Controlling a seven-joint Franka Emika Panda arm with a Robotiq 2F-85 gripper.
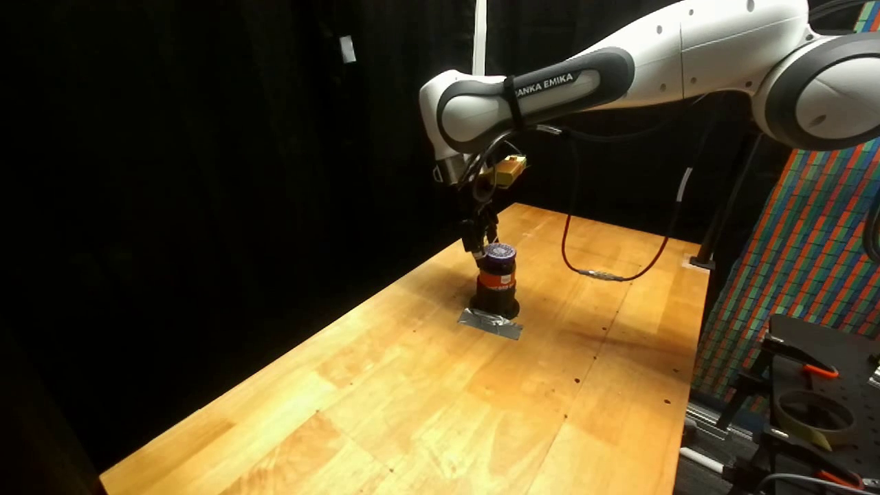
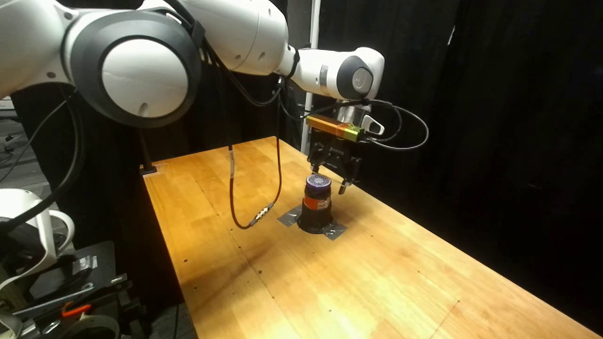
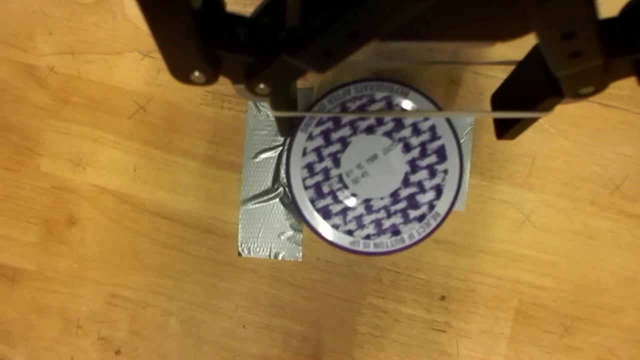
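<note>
A dark jar with a purple-and-white patterned lid (image 3: 375,165) and an orange-red label (image 1: 496,281) stands upright on the table, in a black base (image 2: 314,226). My gripper (image 2: 329,180) is open just above and beside the jar's top. In the wrist view, the left finger (image 3: 286,123) overlaps the lid's left edge, while the right finger (image 3: 523,99) stands well clear on the right. A thin pale strand (image 3: 390,113) stretches from finger to finger across the lid. Whether the left finger touches the jar, I cannot tell.
Silver tape (image 3: 270,186) lies flat beside the base. The wooden table (image 1: 396,371) is otherwise bare around the jar. A cable (image 2: 232,192) hangs in a loop from the arm over the table. Black curtain lies beyond the table's far edge.
</note>
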